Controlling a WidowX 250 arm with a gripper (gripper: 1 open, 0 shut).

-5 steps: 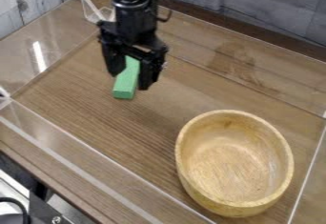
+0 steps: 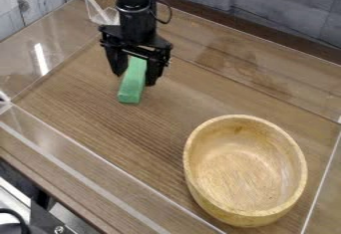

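My black gripper hangs over the upper-left part of the wooden table, open, its fingers on either side of the top of a green elongated object. The green object lies on the table, pointing toward the front. Whether the fingers touch it cannot be told.
A large tan oval bowl stands at the front right. The wooden table is clear at the left front and at the back right. Walls edge the back and left.
The gripper and arm have shifted slightly left in view since a second ago. The green object and bowl show little or no movement.
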